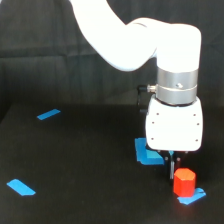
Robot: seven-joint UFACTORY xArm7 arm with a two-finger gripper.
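Observation:
A red six-sided block (184, 182) is at the right front, overlapping the near blue strip (193, 196) in this view. My gripper (174, 165) points down just behind and left of the block. The block and the white hand partly hide its fingertips, so whether they grip the block, touch it or are open is unclear. A larger blue patch (146, 151) shows behind the fingers, left of the hand; the white hand covers part of it.
Two more blue strips lie on the dark table, one at the left front (20, 187) and one at the left back (48, 114). Between them and the arm the table (90, 165) is bare. A dark curtain (60, 60) hangs behind.

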